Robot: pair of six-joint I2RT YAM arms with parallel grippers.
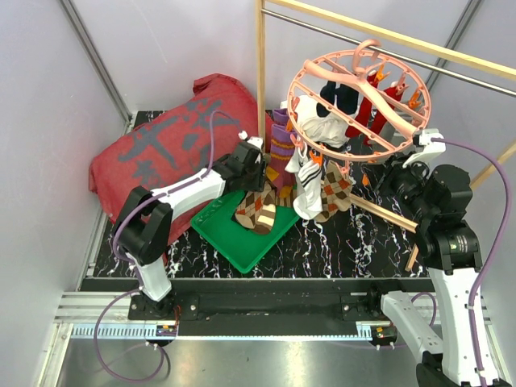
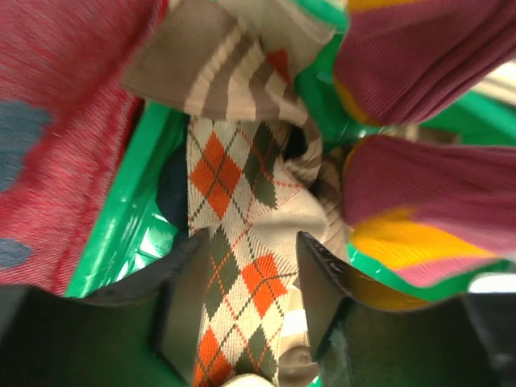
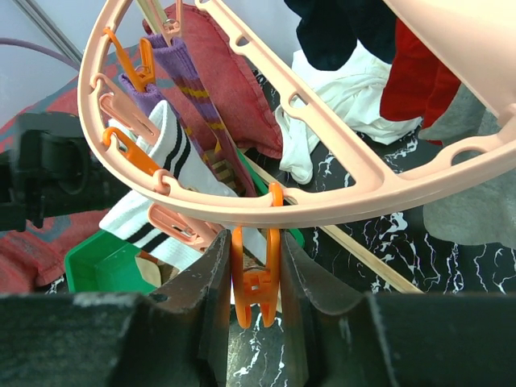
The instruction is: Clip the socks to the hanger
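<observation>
My left gripper (image 1: pixel 260 179) is over the green tray (image 1: pixel 244 256). In the left wrist view, it stands part open with its fingers (image 2: pixel 181 270) (image 2: pixel 322 270) on either side of a cream, orange and green argyle sock (image 2: pixel 242 242); no grip on it shows. The round pink hanger (image 1: pixel 322 147) hangs from the rail. At its near right rim, my right gripper is shut on an orange clip (image 3: pixel 272 250). White striped socks (image 1: pixel 309 187), purple socks (image 1: pixel 281 151) and another argyle sock (image 1: pixel 334 192) hang along the hanger's left and front.
A wooden bar (image 1: pixel 379 211) crosses the dark marbled surface beneath the hanger. The red cloth bundle (image 1: pixel 181 149) lies left of the tray. Red socks (image 3: pixel 419 76) and dark socks (image 3: pixel 330 28) hang on the hanger's far side. The tray's front corner is bare.
</observation>
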